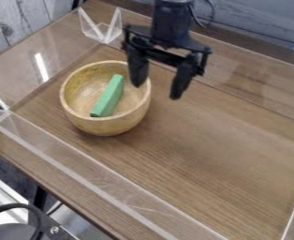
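Note:
A green bar (106,97) lies inside a tan round bowl (84,122) on the left of the wooden table. My dark, blurred gripper (158,75) hangs above and to the right of the bowl, open, its two fingers spread apart with nothing visible between them.
A small clear wire-like holder (101,26) stands at the upper left. The wooden table (213,159) is bare on the right and front. A dark cable (31,221) curves at the lower left corner, beside the table's edge.

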